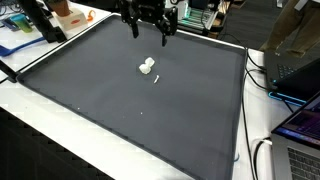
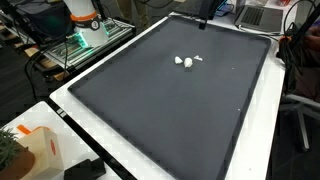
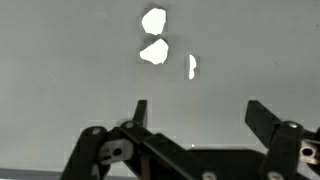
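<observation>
Two small white pieces lie close together on the dark grey board: one (image 3: 154,20) further from my gripper in the wrist view, the other (image 3: 154,52) nearer. Beside them is a thin white sliver (image 3: 192,67). Exterior view 1 shows the same nearer piece (image 1: 145,69) and the sliver (image 1: 156,79) around the board's far half. My gripper (image 1: 150,37) hangs over the far part of the board, its fingers wide apart and empty. In the wrist view its black fingers (image 3: 138,116) stand clear of all three pieces.
The board (image 2: 150,105) is otherwise bare, with wide free room on its near side. A laptop (image 1: 296,135) and a black cable stand along the right edge in exterior view 1. A potted plant (image 2: 15,155) sits at the lower left in exterior view 2.
</observation>
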